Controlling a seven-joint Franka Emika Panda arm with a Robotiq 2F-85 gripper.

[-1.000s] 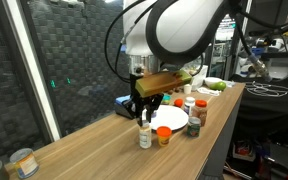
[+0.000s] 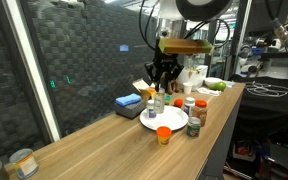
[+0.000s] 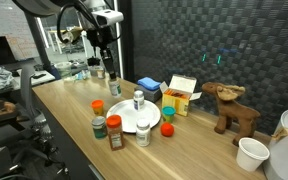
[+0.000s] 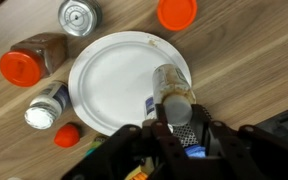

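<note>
A white-capped bottle with a printed label (image 4: 170,80) is gripped cap-end up in my gripper, which is shut on it. In exterior view 2 this bottle (image 3: 115,89) hangs below the gripper (image 3: 113,76), behind the white plate (image 3: 130,125). From above, the wrist view puts it over one side of the plate (image 4: 109,85). A second white bottle (image 3: 139,101) stands on the plate, partly hidden in the wrist view. Whether the held bottle touches the plate, I cannot tell.
Around the plate are an orange cup (image 2: 164,134), a metal-lidded jar (image 2: 193,127), a red-lidded spice jar (image 3: 115,132), another white-capped bottle (image 3: 143,133) and a red ball (image 3: 167,130). A yellow box (image 3: 180,94) sits behind. The wooden top (image 2: 94,150) is bare at left except for a can and a roll of grey tape at the far left edge.
My gripper has carried the bottle from beside the orange cup up and away from exterior view 1, over to the plate. The other objects look unmoved.
</note>
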